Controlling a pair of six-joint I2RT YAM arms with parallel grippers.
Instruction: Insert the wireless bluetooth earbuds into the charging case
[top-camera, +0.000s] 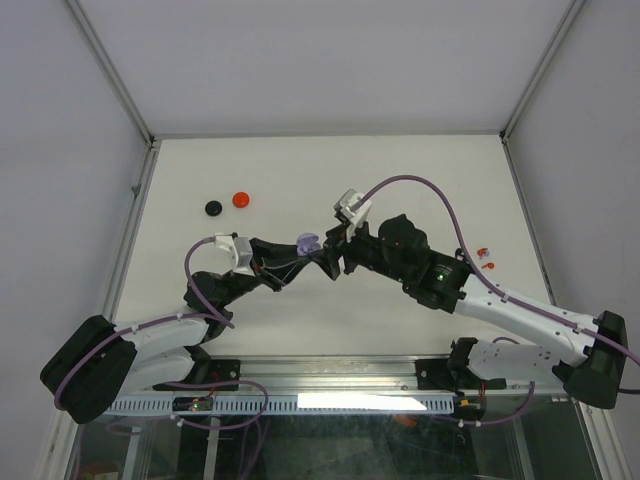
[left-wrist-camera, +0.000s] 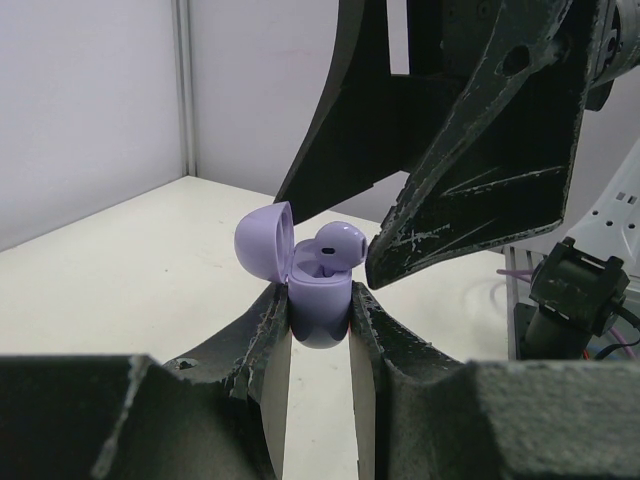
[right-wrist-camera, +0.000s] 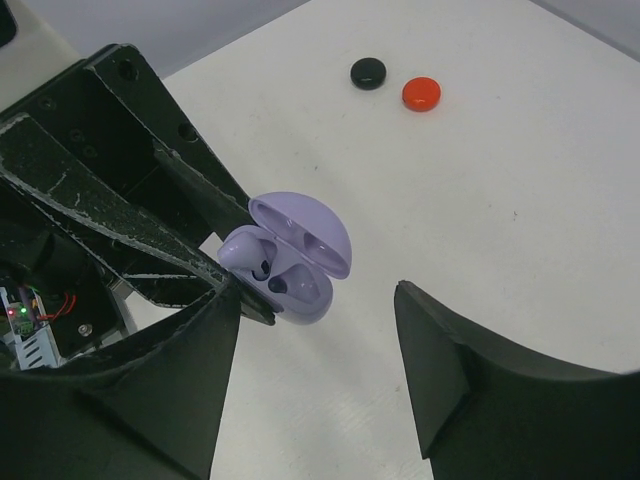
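Observation:
The lilac charging case (left-wrist-camera: 319, 305) is held with its lid (left-wrist-camera: 264, 242) raised. Its lower body is pinched by my left gripper, whose black fingers (left-wrist-camera: 264, 340) close on both sides. One lilac earbud (left-wrist-camera: 341, 243) rests in a well of the case, its rounded head standing above the rim. In the right wrist view, the neighbouring well (right-wrist-camera: 304, 284) looks empty. My right gripper stands open around the case. One of its fingertips (right-wrist-camera: 229, 302) is close beside the earbud; whether they touch, I cannot tell.
On the white table (top-camera: 270, 165), a black disc (top-camera: 213, 208) and a red disc (top-camera: 241, 200) lie at the back left. Small red-and-white pieces (top-camera: 484, 257) lie near the right edge. The table behind the grippers is clear but for the two discs.

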